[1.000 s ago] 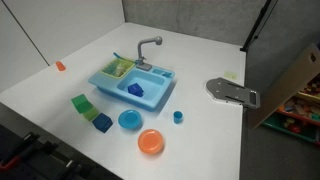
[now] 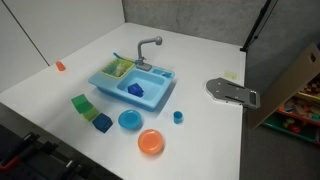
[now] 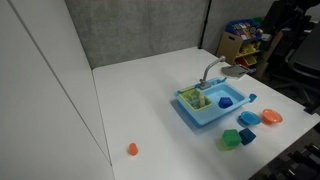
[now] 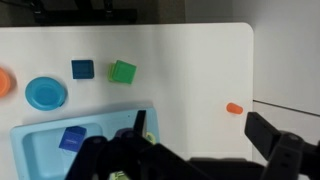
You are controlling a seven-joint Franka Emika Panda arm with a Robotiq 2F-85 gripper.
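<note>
In the wrist view my gripper stands open high above the white table, its two dark fingers wide apart with nothing between them. Below and to the left lies the light-blue toy sink (image 2: 152,98), fitted with a grey faucet (image 2: 146,46). A dark blue piece (image 2: 136,89) rests in its basin, and a yellow-green basket (image 2: 118,68) fills the other side. Outside the sink are a green block (image 4: 123,72), a dark blue block (image 4: 82,69), a blue dish (image 4: 46,93) and an orange dish (image 2: 151,142).
A small orange object (image 4: 234,108) sits alone near the table's far end. A blue cup (image 2: 178,117) and a grey flat tray (image 2: 232,93) occupy the other end. Bare table (image 3: 155,105) spreads between the orange object and the sink. Shelves with toy bins (image 3: 238,47) stand beyond the table.
</note>
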